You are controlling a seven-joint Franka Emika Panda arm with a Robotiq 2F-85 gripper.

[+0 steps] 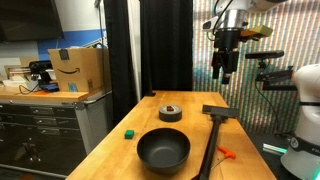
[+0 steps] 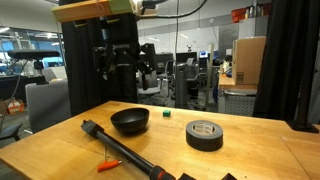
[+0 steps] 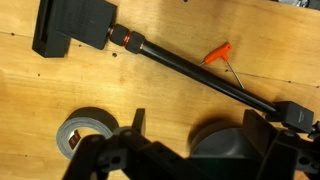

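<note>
My gripper hangs high above the wooden table, its two fingers wide apart with nothing between them. Below it in the wrist view lies a long black bar-like tool (image 3: pixel 190 66) with flat black ends, running diagonally. Beside the bar is a small hex key with a red-orange handle (image 3: pixel 217 53). A round black bowl (image 1: pixel 163 148) stands upright on the table; in the wrist view a finger partly covers it. The grey tape roll (image 2: pixel 204 137) lies flat. A small green block (image 1: pixel 129 134) rests left of the bowl in exterior view 1.
A counter with drawers and a cardboard box (image 1: pixel 80 69) stands at the left in exterior view 1, apart from the table. Black curtains (image 1: pixel 120 60) hang behind. Bare wood (image 2: pixel 255 145) shows right of the tape roll in exterior view 2.
</note>
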